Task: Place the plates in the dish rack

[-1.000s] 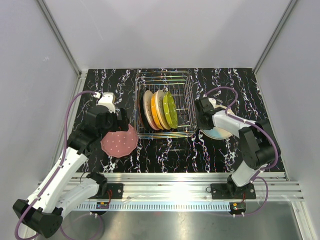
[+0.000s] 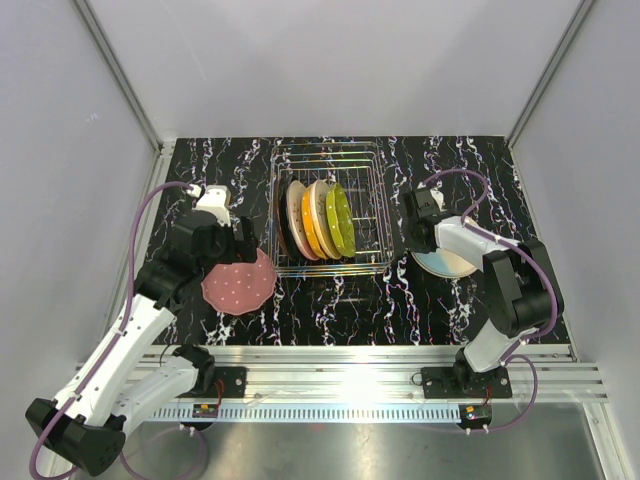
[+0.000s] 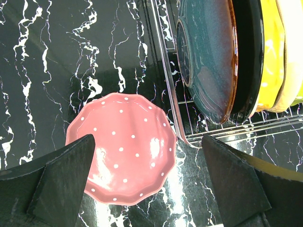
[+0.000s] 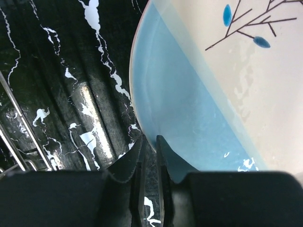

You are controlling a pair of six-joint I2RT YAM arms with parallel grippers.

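The dish rack [image 2: 330, 154] holds several upright plates, among them a green one [image 2: 341, 220] and a dark blue one [image 3: 208, 56]. A pink dotted plate [image 2: 238, 293] lies flat left of the rack, below my open left gripper [image 2: 243, 240]. Right of the rack, a white-and-blue plate [image 4: 189, 104] with a branch pattern lies on the counter. My right gripper is at that plate's left rim, its fingertips close together; whether the rim is between them is unclear.
The black marble counter [image 2: 350, 310] is clear in front of the rack. Grey walls surround the counter on the sides and back.
Over the last second the right gripper and the white-and-blue plate moved slightly rightward, away from the rack. The left arm has not moved.
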